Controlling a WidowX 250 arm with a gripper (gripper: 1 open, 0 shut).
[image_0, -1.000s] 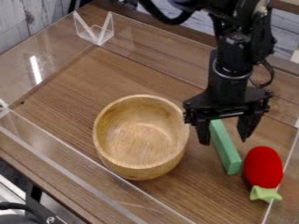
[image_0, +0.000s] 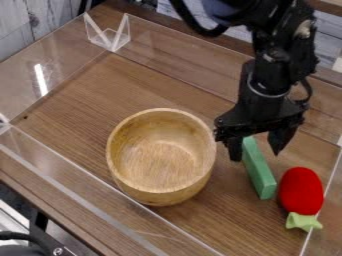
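My black gripper (image_0: 251, 136) stands open, pointing down, with its fingers spread over the upper end of a green bar (image_0: 261, 176). The bar lies on the wooden table between a wooden bowl and a red object with a pale green tip. Whether the fingers touch the bar I cannot tell.
The wooden bowl (image_0: 160, 158) sits left of the gripper. The red object (image_0: 302, 190) lies at the right, close to the bar. The table (image_0: 94, 110) is clear at the upper left, and a clear plastic piece (image_0: 107, 30) is at its back left.
The gripper and arm have shifted slightly and turned a little over the bar's upper end. The bowl, bar and red object show no visible movement.
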